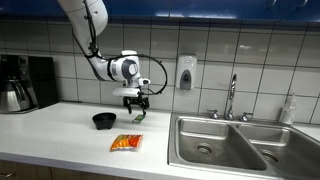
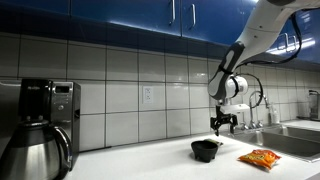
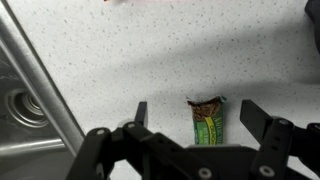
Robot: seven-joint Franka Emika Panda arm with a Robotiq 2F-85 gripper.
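In the wrist view a narrow packet (image 3: pixel 208 122), green and yellow with a dark end, lies on the white speckled counter between the open fingers of my gripper. Nothing is held, and the packet's lower part is hidden by the gripper body. From exterior view 1, the gripper (image 1: pixel 136 107) hangs above the back of the counter, with the small green packet (image 1: pixel 139 119) below it. A black bowl (image 1: pixel 104 120) sits to the left, and an orange packet (image 1: pixel 127 142) lies nearer the front.
A double steel sink (image 1: pixel 205 148) with a tap (image 1: pixel 231 98) takes up the right side. At the far left stands a coffee maker (image 2: pixel 40 125). A dispenser (image 1: pixel 186 72) hangs on the tiled wall. The counter's front left part is bare.
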